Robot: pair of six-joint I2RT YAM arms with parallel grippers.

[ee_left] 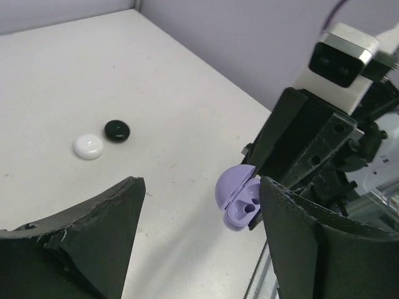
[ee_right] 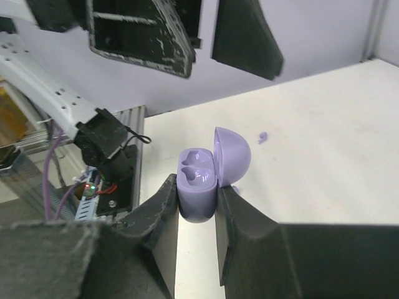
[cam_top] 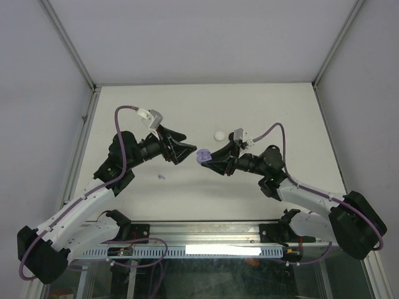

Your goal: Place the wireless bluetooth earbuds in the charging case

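Observation:
The lilac charging case (cam_top: 204, 156) is clamped in my right gripper (cam_top: 213, 161), lid raised, with two round wells visible in the right wrist view (ee_right: 196, 187). My left gripper stands open just left of the case, its fingers apart and empty; in the left wrist view the case (ee_left: 232, 193) appears beyond them. Small lilac pieces (cam_top: 161, 176) lie on the white table below the left gripper, one also visible in the right wrist view (ee_right: 263, 136).
A white round piece (cam_top: 219, 136) and a black one (ee_left: 117, 130) lie on the table behind the case. The white table (cam_top: 187, 106) is otherwise largely clear, bordered by grey walls and a front rail.

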